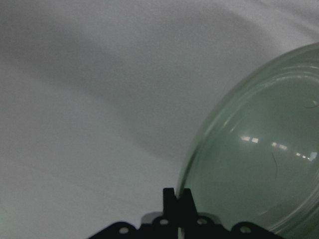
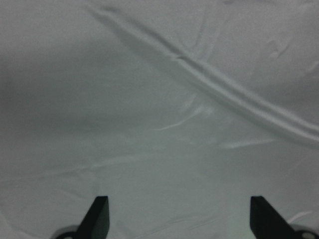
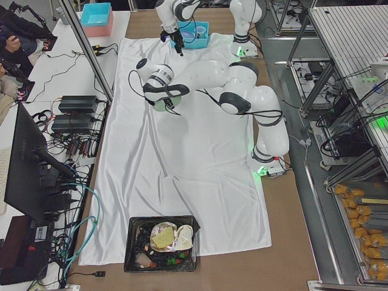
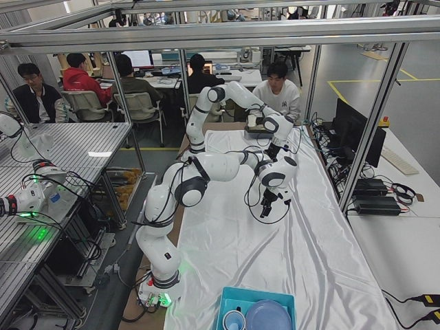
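A pale green, glossy dish (image 1: 259, 144) fills the right of the left wrist view, with my left gripper shut on its rim. In the camera left view this dish (image 3: 160, 106) is mostly under the left arm, around the cloth's upper middle. My right gripper is open over bare white cloth, nothing between its fingers; in the camera left view it is at the far end, beside the blue bin (image 3: 200, 37).
The blue bin (image 4: 230, 295) holds a plate and a mug. A black tray (image 3: 130, 242) with food scraps and dishes stands at the opposite end. The cloth's middle is largely clear. Monitor, cables and frame posts line one side.
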